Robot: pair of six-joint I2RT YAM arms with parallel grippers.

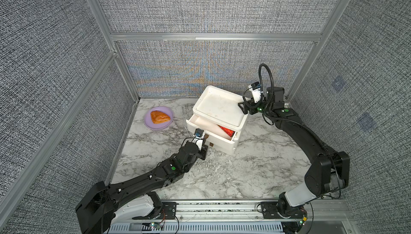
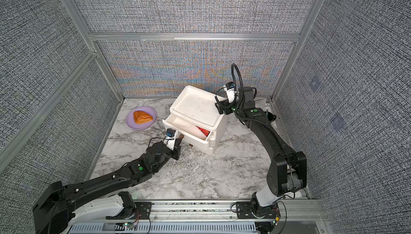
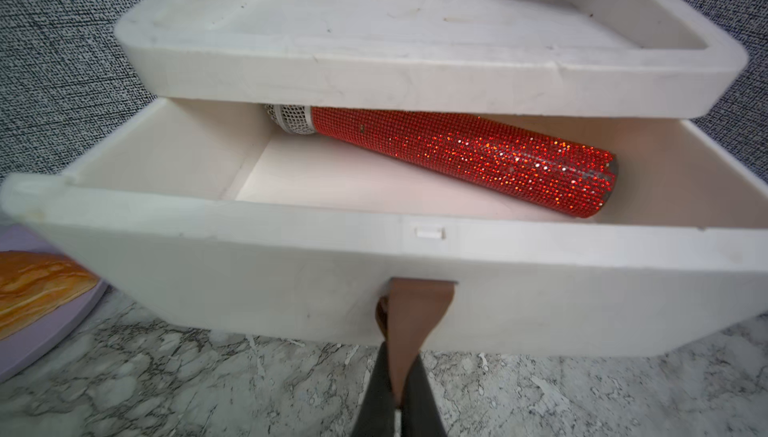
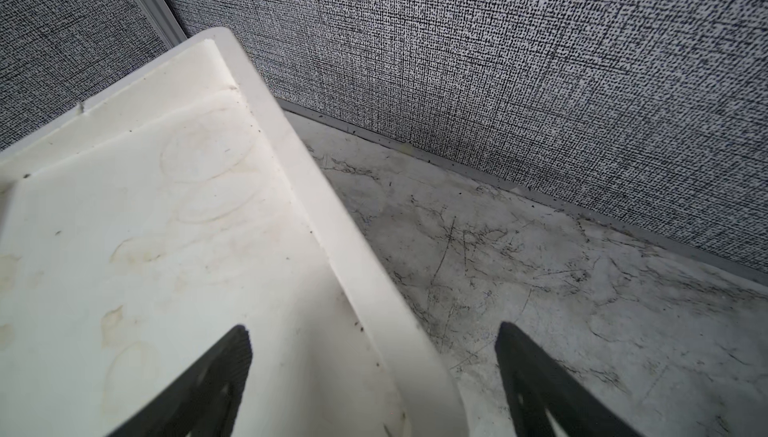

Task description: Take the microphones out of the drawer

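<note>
The microphone (image 3: pixel 472 153), red and glittering with a silver mesh head, lies inside the pulled-out upper drawer (image 3: pixel 384 233) of the white drawer unit (image 1: pixel 220 105). Part of its head is hidden under the unit's top. In the left wrist view my left gripper is shut on the brown pull tab (image 3: pixel 417 309) at the drawer's front. My right gripper stands open at the unit's right side, its fingers (image 4: pixel 212 381) on either side of the raised top rim (image 4: pixel 360 277).
A purple plate (image 1: pixel 147 120) with a golden pastry (image 1: pixel 159 117) sits left of the unit. Marble tabletop (image 1: pixel 256 165) lies clear in front and to the right. A dark object (image 2: pixel 271 116) is partly hidden behind the right arm.
</note>
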